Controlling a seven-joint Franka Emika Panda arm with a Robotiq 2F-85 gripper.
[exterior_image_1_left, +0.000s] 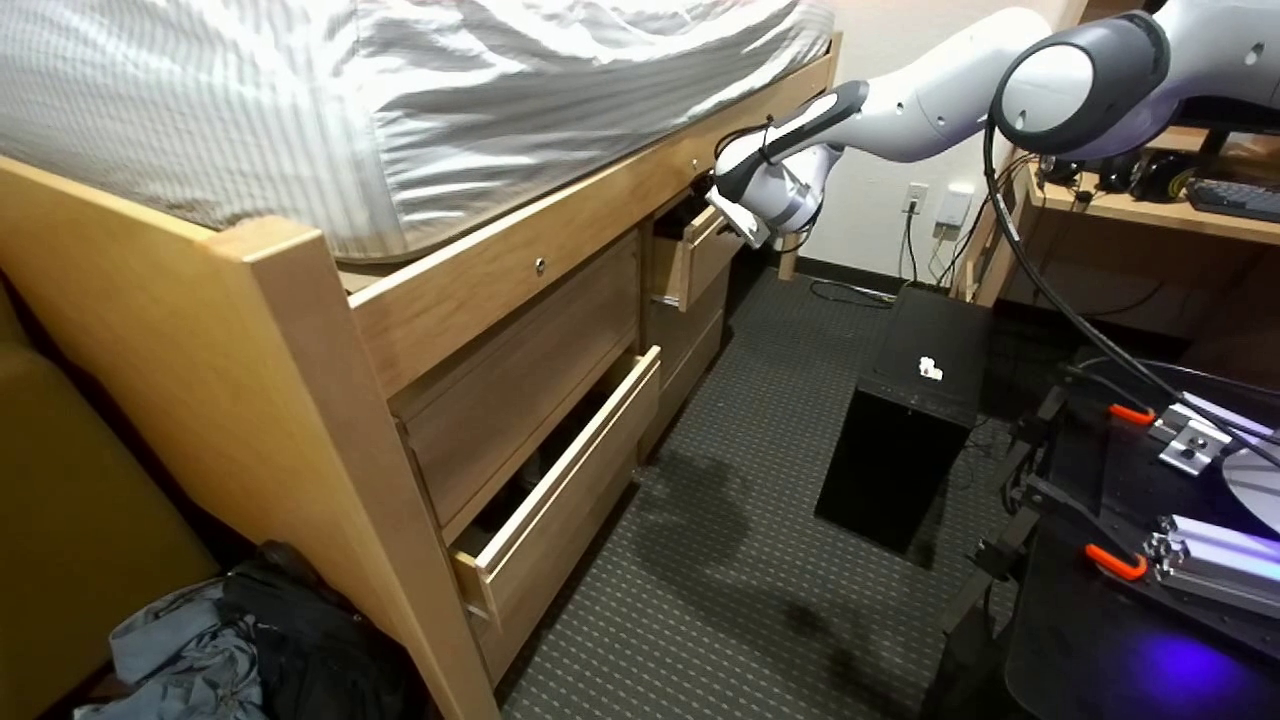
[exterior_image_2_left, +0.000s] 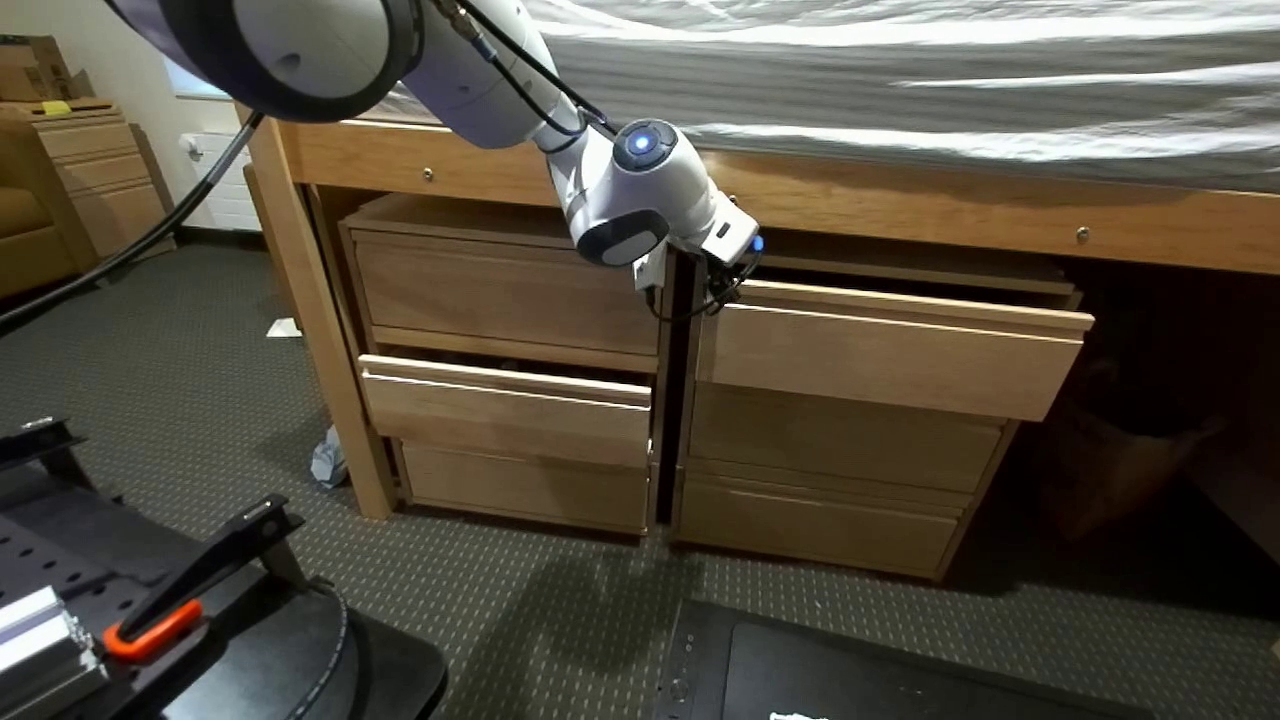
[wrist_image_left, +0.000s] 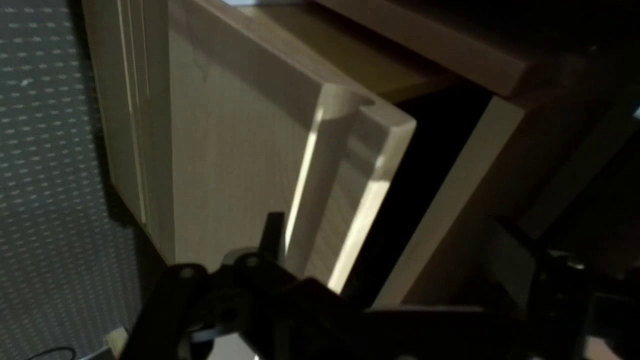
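Note:
The upper right drawer (exterior_image_2_left: 888, 354) under the bed stands pulled out, its top gap dark. At the left end of its front, my arm's hand (exterior_image_2_left: 672, 198) reaches down close to the wood. In the wrist view, the drawer front (wrist_image_left: 240, 150) slants through the middle, with its grooved top edge (wrist_image_left: 345, 198) lit. My gripper shows as a dark shape along the bottom, one finger (wrist_image_left: 273, 237) in front of the drawer face. The other fingertip is lost in shadow, so neither how far the gripper is open nor contact with the wood can be made out.
A lower left drawer (exterior_image_2_left: 504, 414) is also partly out. The bed rail (exterior_image_2_left: 900, 216) runs just above the hand. A black box (exterior_image_1_left: 912, 372) stands on the carpet, and a black table (exterior_image_1_left: 1152, 600) with clamps is nearer. Carpet between is clear.

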